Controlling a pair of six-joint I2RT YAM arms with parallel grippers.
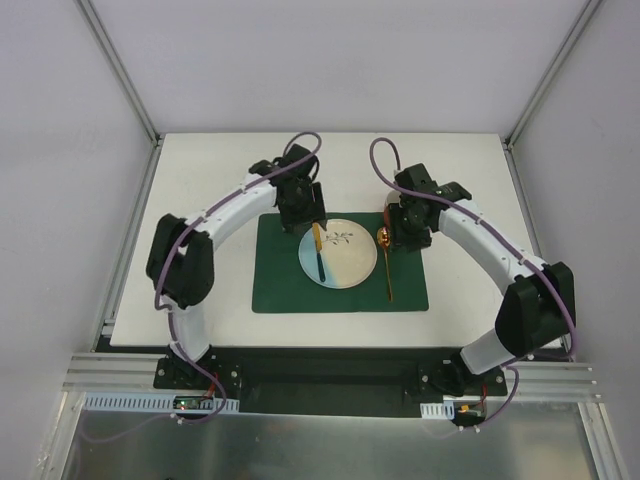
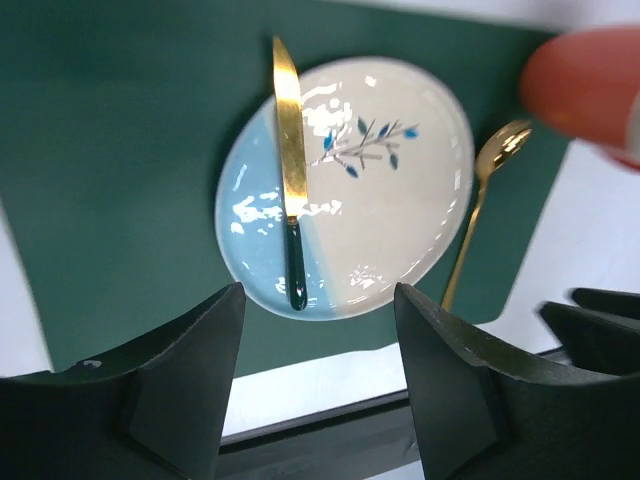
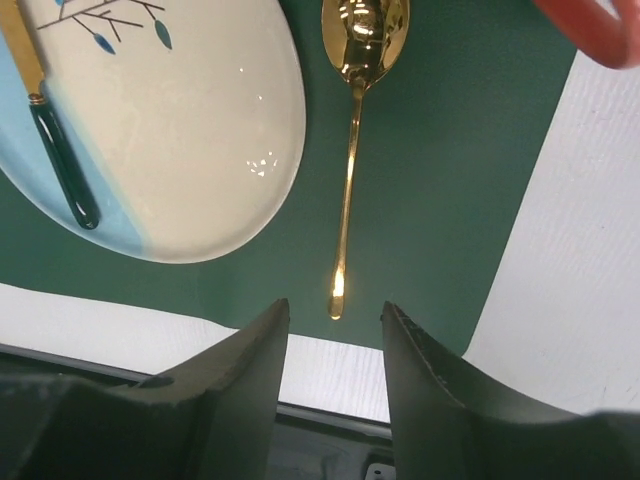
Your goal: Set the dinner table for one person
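A knife with a gold blade and dark green handle (image 2: 295, 262) lies on the round blue-and-cream plate (image 2: 400, 210), left of its middle. To the right of the plate, a gold spoon (image 3: 349, 190) rests on the green placemat (image 3: 430, 230), bowl away from me. My left gripper is open above the plate, nothing held. Above the spoon's handle end in the right wrist view, my right gripper has its fingers parted with nothing held. A reddish mug (image 2: 585, 85) stands by the mat's far right edge; the right arm partly hides it from above.
Bare white table surrounds the mat, with free room on the left (image 1: 190, 270) and along the back. The mat's left strip is empty. Both grippers are close together over the mat's far half.
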